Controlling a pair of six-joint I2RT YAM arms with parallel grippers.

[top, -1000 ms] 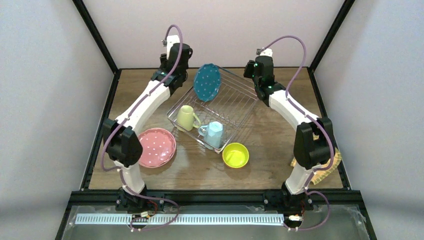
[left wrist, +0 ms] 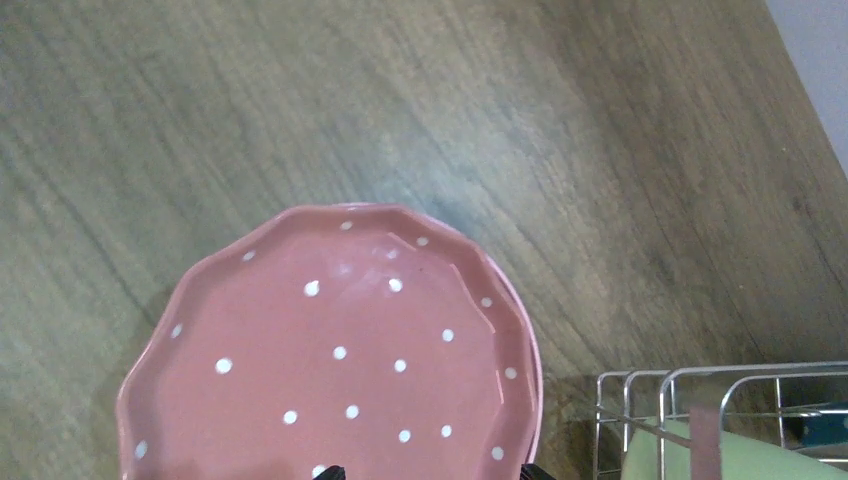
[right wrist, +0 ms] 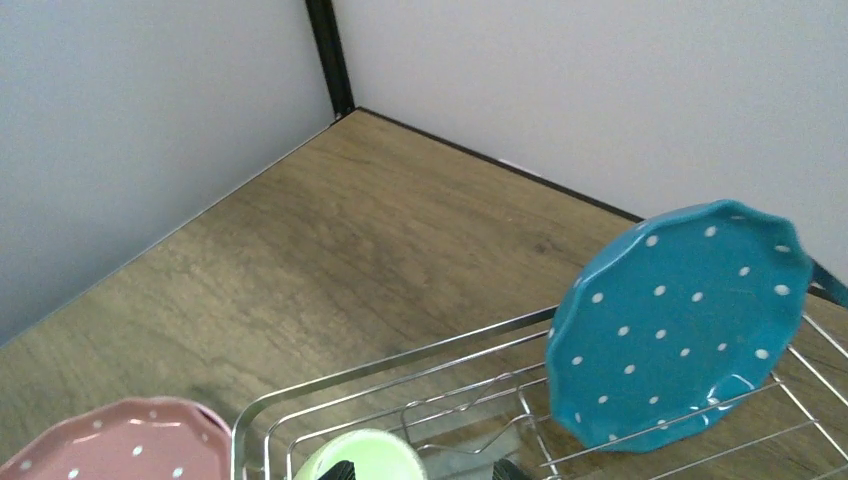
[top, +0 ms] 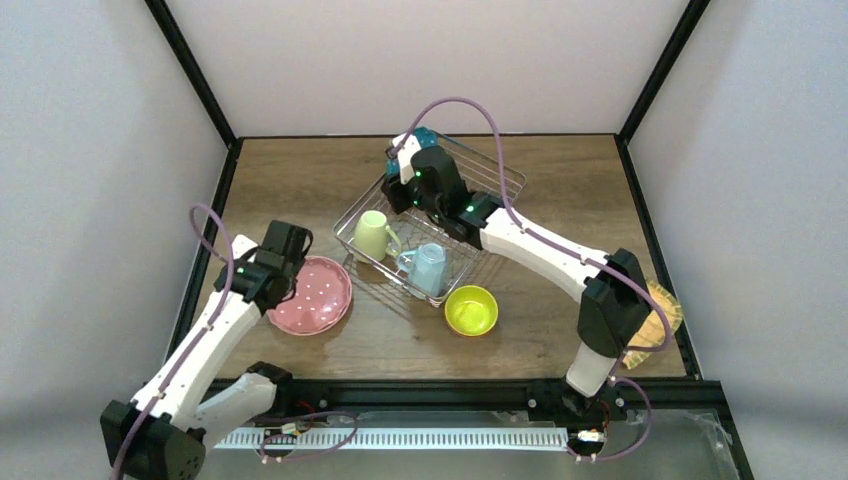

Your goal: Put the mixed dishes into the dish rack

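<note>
A pink plate with white dots (top: 318,297) lies flat on the table left of the wire dish rack (top: 342,232). Over its left edge is my left gripper, open and empty, its fingertips low in the left wrist view. In the rack a blue dotted plate (right wrist: 680,330) leans on edge at the back. A green mug (top: 371,236) and a light blue mug (top: 428,268) sit upside down toward the rack's front. My right gripper hovers above the rack, open with nothing held, and its arm covers most of the blue plate from above.
A yellow-green bowl (top: 471,311) stands on the table by the rack's front corner. A yellow cloth (top: 655,335) lies at the right, partly behind the right arm. The table's back left and right sides are otherwise clear.
My left arm has swung from the back of the table toward the front left, down to the pink plate. My right arm has moved left over the rack. The dishes stay put.
</note>
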